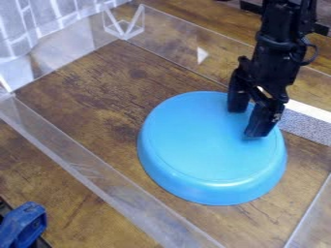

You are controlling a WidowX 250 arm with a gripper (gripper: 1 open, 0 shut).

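Note:
The black robot gripper [251, 107] reaches down from the top right, its fingers over the back right part of a large blue disc [207, 150], like an upturned bowl or lid, that lies on the wooden floor of a clear-walled tray. The gripper is open, with its lower end close to or on the disc's surface; whether it touches cannot be told exactly.
Bare wood [84, 116] fills the left of the tray. A grey speckled strip [311, 126] lies right of the disc. A blue object [18, 229] sits outside the tray at the bottom left, and white cloth [33, 29] at the top left.

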